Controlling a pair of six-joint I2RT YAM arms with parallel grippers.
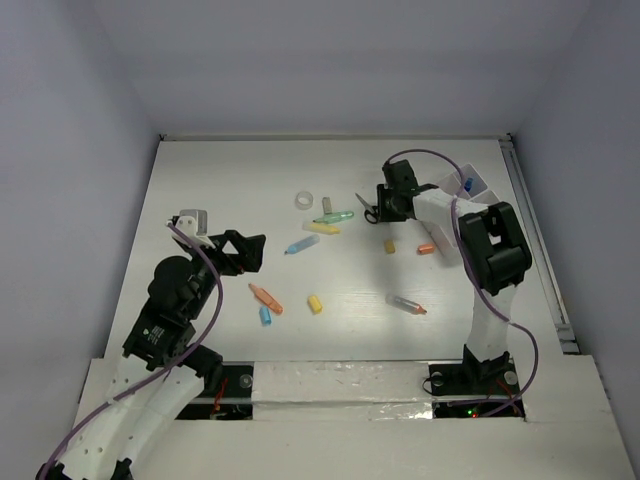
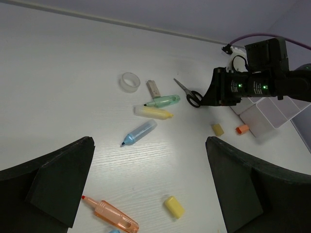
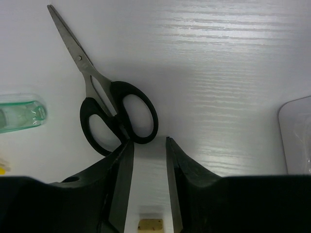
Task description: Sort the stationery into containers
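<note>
Black-handled scissors [image 3: 148,114] lie on the table, with my right gripper low at their handles, its fingertips apart. My left gripper is open over the table at left, nothing between its fingers. Near the scissors lie a green marker [image 1: 333,217], yellow marker [image 1: 321,227], blue marker [image 1: 300,245], tape roll [image 1: 304,200] and grey block [image 2: 153,88]. Nearer are an orange marker [image 1: 266,298], small blue piece [image 1: 265,315], yellow block [image 1: 314,304], tan block [image 1: 389,247], orange piece [image 1: 425,249] and grey marker [image 1: 406,304].
White containers [image 2: 262,118] stand at the back right, partly hidden under my right arm. The middle and back left of the table have clear room. Grey walls surround the workspace.
</note>
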